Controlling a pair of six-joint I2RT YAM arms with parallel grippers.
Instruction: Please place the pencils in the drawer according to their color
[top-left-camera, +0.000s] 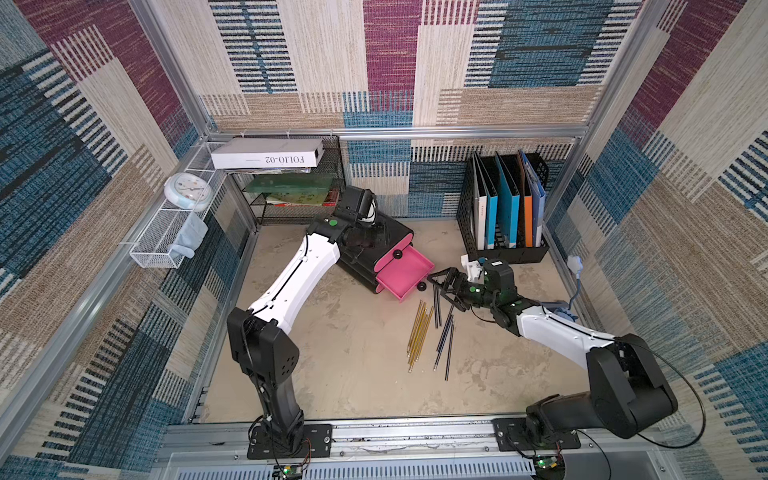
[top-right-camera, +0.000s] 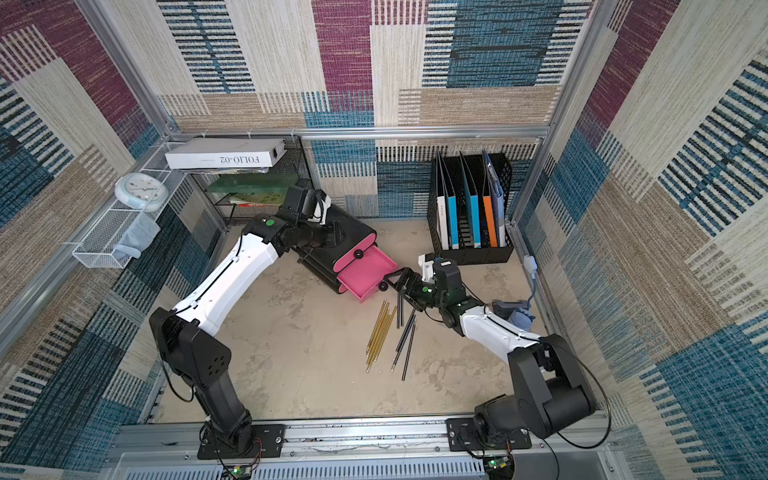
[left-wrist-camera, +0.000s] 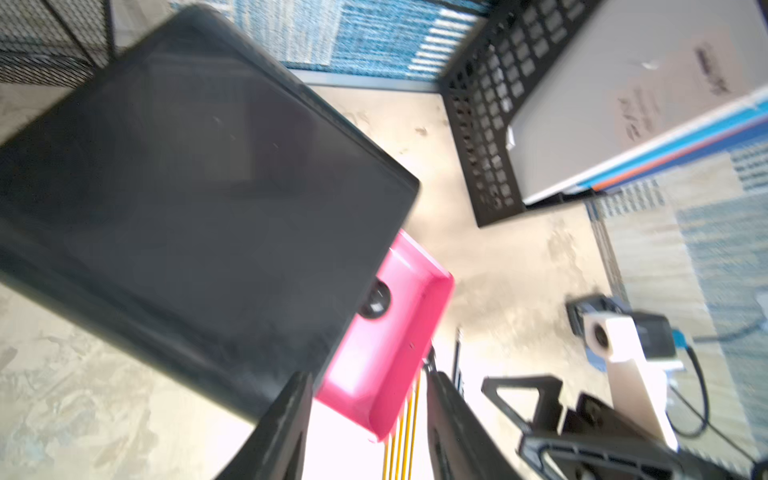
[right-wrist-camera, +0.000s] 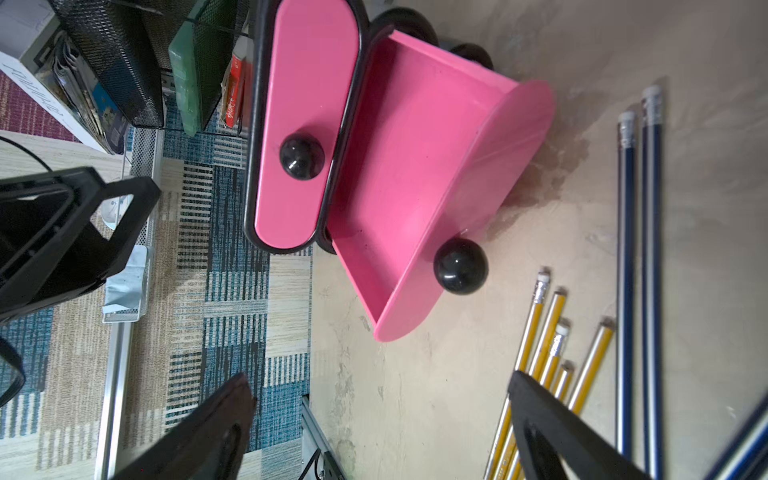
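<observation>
A black box (left-wrist-camera: 208, 184) with two drawers stands angled at the back; its lower pink drawer (right-wrist-camera: 432, 144) is pulled out and empty. The upper drawer (right-wrist-camera: 312, 88) is shut, a round black knob on its front. Yellow pencils (top-left-camera: 419, 336) lie in a bunch in front of the open drawer. Dark blue pencils (right-wrist-camera: 640, 264) lie to their right. Above the box hovers my left gripper, open and empty. My right gripper, also open and empty, is just right of the open drawer's knob (right-wrist-camera: 461, 265), apart from it.
A black rack of binders (top-left-camera: 504, 216) stands at the back right. At the back left is a wire shelf (top-left-camera: 288, 180) with a folio box. The table's front left (top-left-camera: 344, 360) is clear.
</observation>
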